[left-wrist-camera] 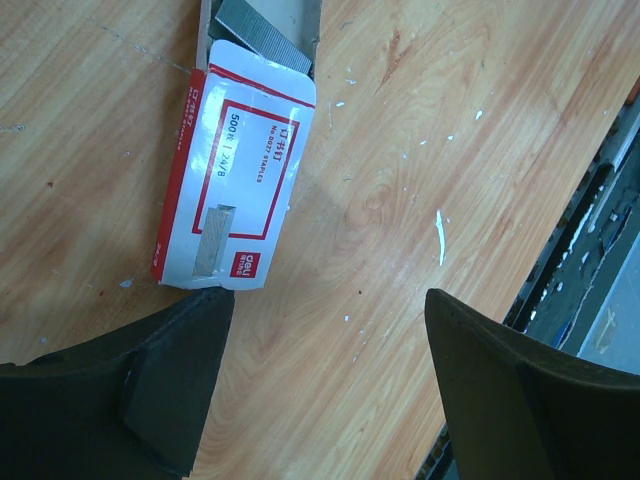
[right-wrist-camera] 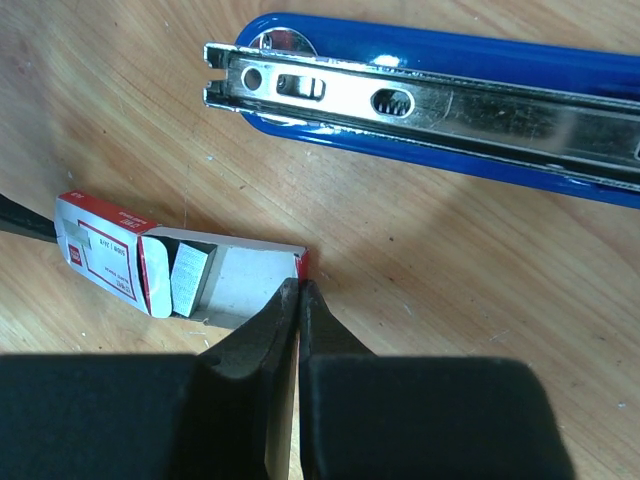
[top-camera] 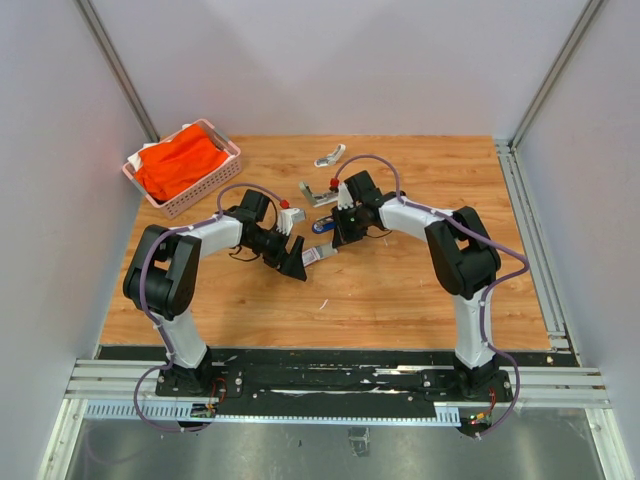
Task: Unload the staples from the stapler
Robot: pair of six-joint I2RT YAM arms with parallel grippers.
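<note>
A red-and-white staples box (left-wrist-camera: 230,175) lies on the table with its tray pulled partly out, a strip of staples (right-wrist-camera: 189,278) inside. My left gripper is open at the box's closed end, nothing between its fingers. My right gripper is shut, its tips at the tray's outer end; whether they pinch the card rim is unclear. The blue stapler (right-wrist-camera: 500,70) lies behind the box, its metal channel (right-wrist-camera: 440,110) uppermost.
A pink basket (top-camera: 190,200) with orange cloth stands at back left. Light-coloured pieces (top-camera: 328,157) lie behind the stapler. The front and right of the table are mostly clear.
</note>
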